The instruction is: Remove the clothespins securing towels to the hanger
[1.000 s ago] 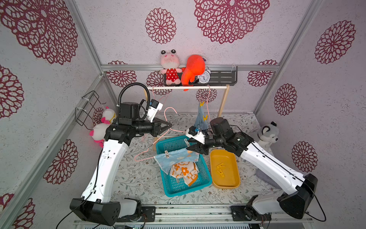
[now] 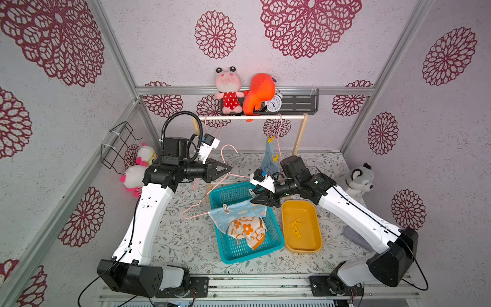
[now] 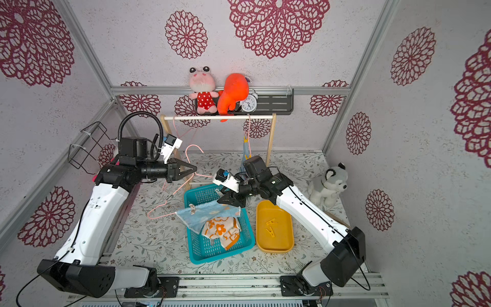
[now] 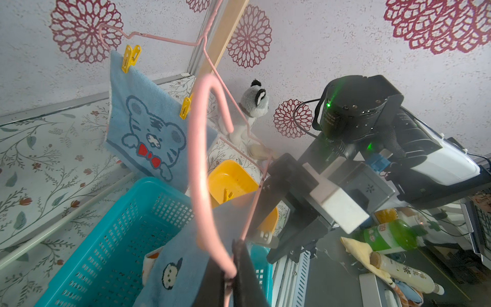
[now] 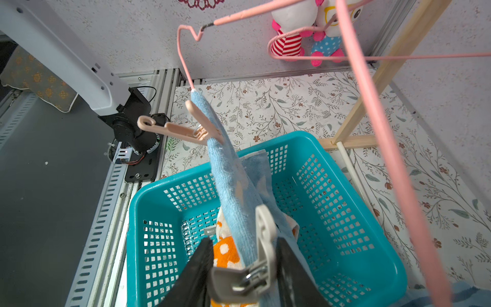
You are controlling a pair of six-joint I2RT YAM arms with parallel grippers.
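Note:
My left gripper (image 2: 228, 168) is shut on a pink hanger (image 4: 199, 168) just below its hook, holding it tilted over the teal basket. From this hanger's lower bar hangs a light-blue towel (image 2: 232, 215). A pale pink clothespin (image 5: 176, 130) clips it near the hanger's end. Another pale clothespin (image 5: 266, 230), with a metal spring, sits between the fingers of my right gripper (image 2: 255, 200) at the towel's other end. Those fingers stand apart on both sides of the pin; how firmly they grip it cannot be told.
An orange-patterned cloth (image 2: 248, 229) lies in the teal basket (image 2: 221, 250). Yellow clothespins (image 2: 295, 229) lie in the yellow tray (image 2: 312, 245). Behind, another blue towel (image 4: 145, 117) hangs by yellow pins (image 4: 131, 57) from a hanger on the rack (image 2: 240, 117).
The hanger and towel have shifted very slightly to the right with my left gripper. The right arm's rear part has moved slightly, while its gripper stays by the towel's end.

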